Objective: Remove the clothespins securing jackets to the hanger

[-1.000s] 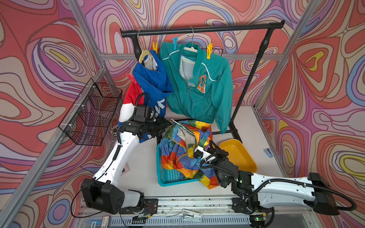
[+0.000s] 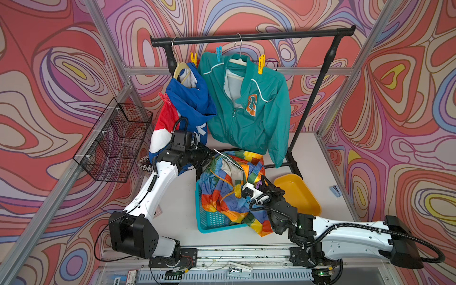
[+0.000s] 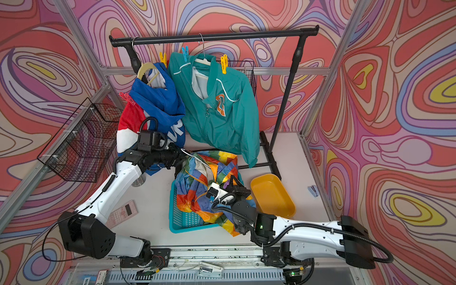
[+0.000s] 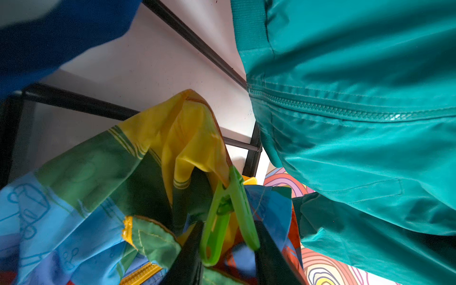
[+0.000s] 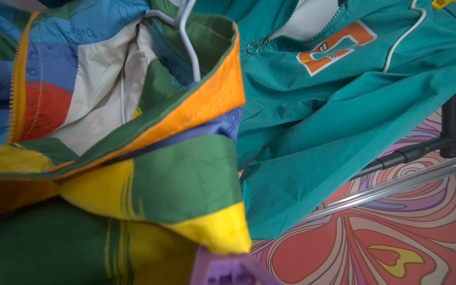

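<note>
A multicoloured jacket (image 2: 220, 194) with a white hanger lies heaped in the teal basket (image 2: 204, 218). In the left wrist view a green clothespin (image 4: 237, 204) is clipped on its yellow cloth, its handles between the fingers of my left gripper; whether they grip it is unclear. My right gripper (image 2: 266, 185) is low on the jacket's right side, by a purple clothespin (image 5: 228, 266); its fingers are hard to see. The teal jacket (image 2: 266, 109) hangs with blue (image 2: 219, 53) and yellow (image 2: 261, 64) clothespins; the blue-red jacket (image 2: 190, 95) carries a red clothespin (image 2: 164, 98).
A black rail (image 2: 294, 33) carries both hanging jackets above the basket. An orange tray (image 2: 304, 194) sits at right, and a wire basket (image 2: 114, 142) is on the left wall. Some table surface is clear at the front left and far right.
My left arm has shifted slightly upward and forward, with its gripper staying at the upper left of the heaped jacket. The right arm has not visibly moved.
</note>
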